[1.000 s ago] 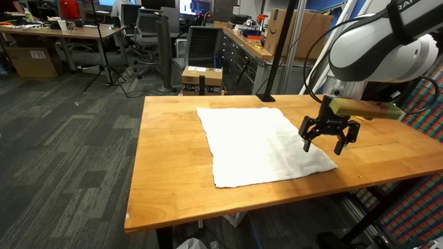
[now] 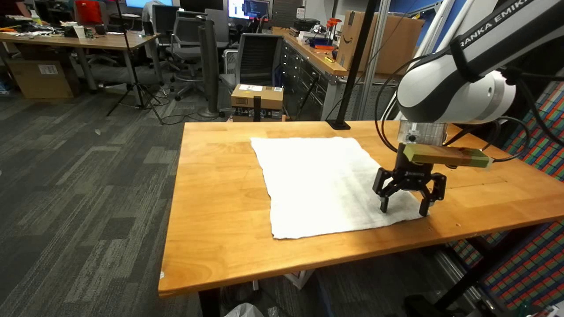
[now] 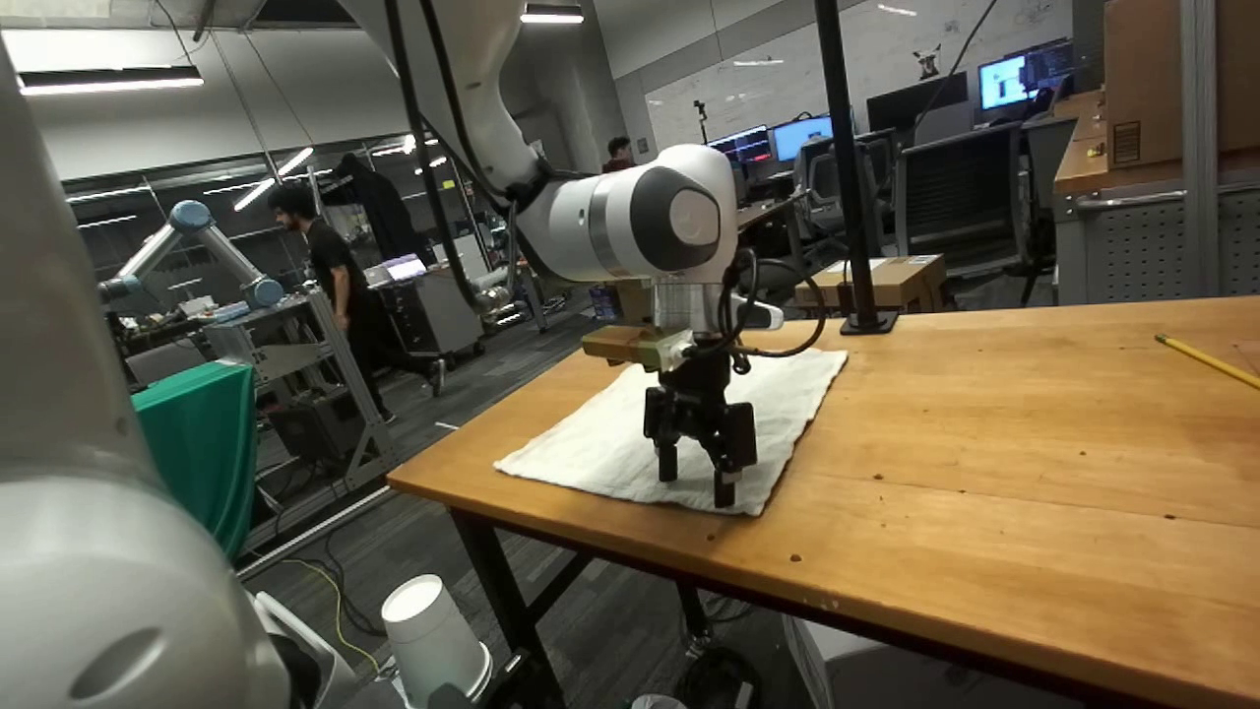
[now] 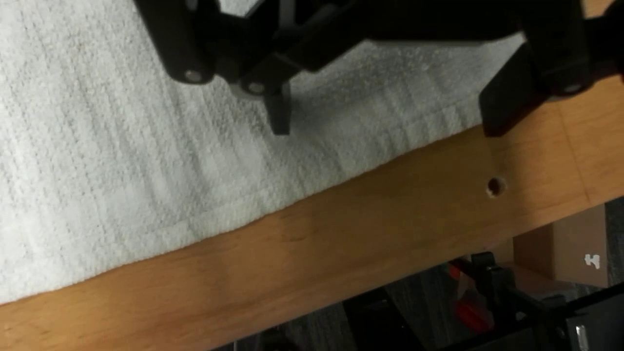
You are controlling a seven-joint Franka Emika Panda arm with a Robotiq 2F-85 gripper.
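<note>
A white cloth [image 2: 317, 185] lies spread nearly flat on the wooden table, with faint wrinkles near its front right corner. Over that corner my gripper [image 2: 403, 209] points down, open, with no cloth pinched between its fingers. In the wrist view one fingertip [image 4: 279, 117] is above the cloth [image 4: 134, 152], while the other fingertip [image 4: 498, 114] reaches the cloth's edge beside bare wood. The second exterior view has the gripper [image 3: 697, 483] low at the cloth's near corner. Whether the tips touch the cloth or table, I cannot tell.
The table's front edge [image 4: 409, 272] runs close to the cloth's edge. A black post [image 2: 338, 125] stands at the table's back. In the second exterior view a yellow pencil [image 3: 1207, 360] lies far right, and the wood around the cloth is clear.
My gripper has come down and slightly left and forward, from above the table to the cloth's front right corner. It remains open, and the cloth looks unmoved.
</note>
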